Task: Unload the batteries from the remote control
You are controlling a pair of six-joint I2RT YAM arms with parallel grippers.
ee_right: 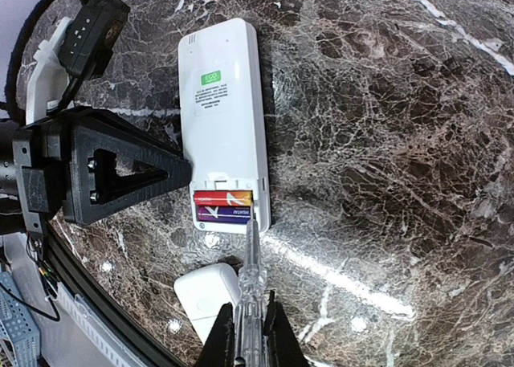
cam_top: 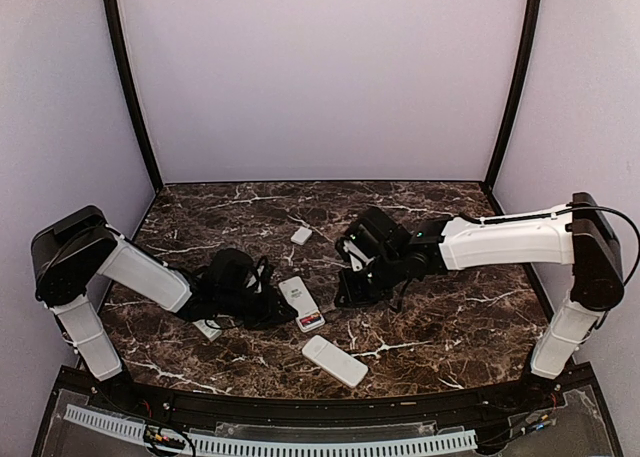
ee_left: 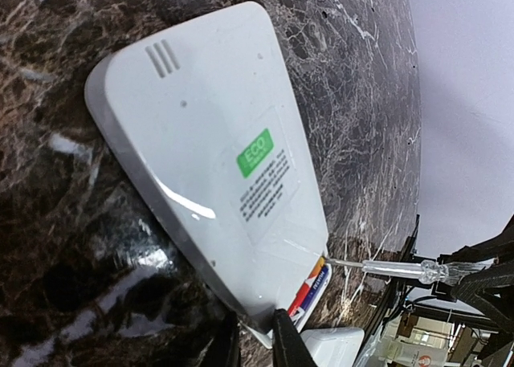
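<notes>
The white remote (cam_top: 299,296) lies face down with its battery bay open, showing a red battery (ee_right: 218,197) and a purple battery (ee_right: 218,214). My left gripper (cam_top: 282,315) is at the remote's side; in the left wrist view its fingertips (ee_left: 283,327) touch the lower end of the casing, but their spacing is unclear. My right gripper (cam_top: 347,291) is shut on a clear-handled screwdriver (ee_right: 251,295), whose tip reaches the edge of the battery bay.
A second white device (cam_top: 334,360) lies in front of the remote, and a small white cover (cam_top: 301,234) lies behind it. Another white object (cam_top: 207,328) sits under the left arm. The right side of the table is clear.
</notes>
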